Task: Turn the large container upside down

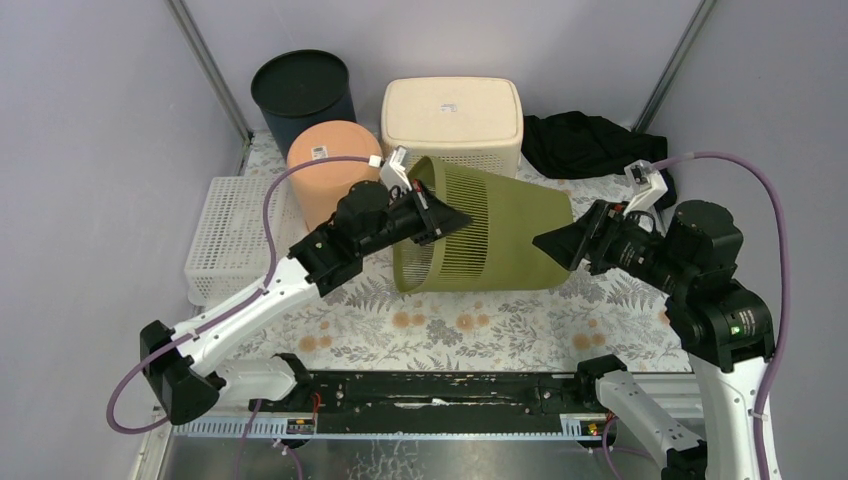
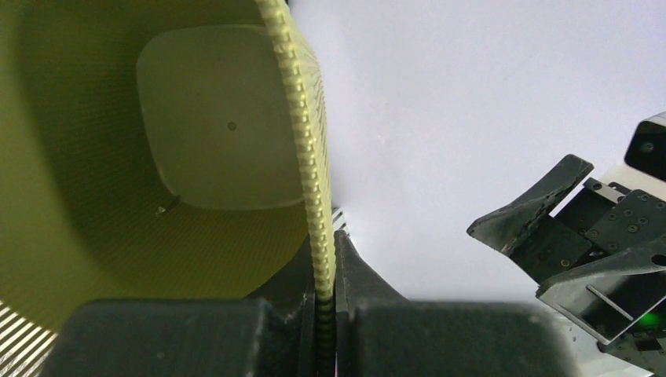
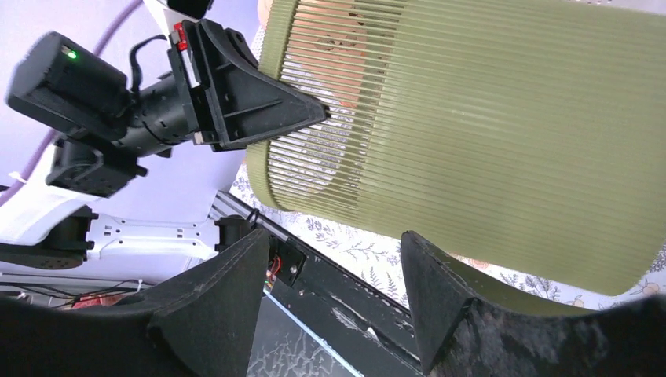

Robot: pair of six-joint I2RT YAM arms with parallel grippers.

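The large olive-green container (image 1: pixel 510 240) lies tipped on its side in mid-view, its slotted rim end to the left and its base end to the right. My left gripper (image 1: pixel 438 226) is shut on its rim; the left wrist view looks inside the container (image 2: pixel 86 157) past that rim. My right gripper (image 1: pixel 570 250) hangs at the container's base end, open; in the right wrist view its fingers are apart over the green side (image 3: pixel 503 133).
Behind are a cream lidded basket (image 1: pixel 450 105), a peach container (image 1: pixel 315 150), a dark bin (image 1: pixel 298 85) and black cloth (image 1: pixel 580 145). A white basket (image 1: pixel 225 240) is at left. The floral surface (image 1: pixel 460 330) is clear in front.
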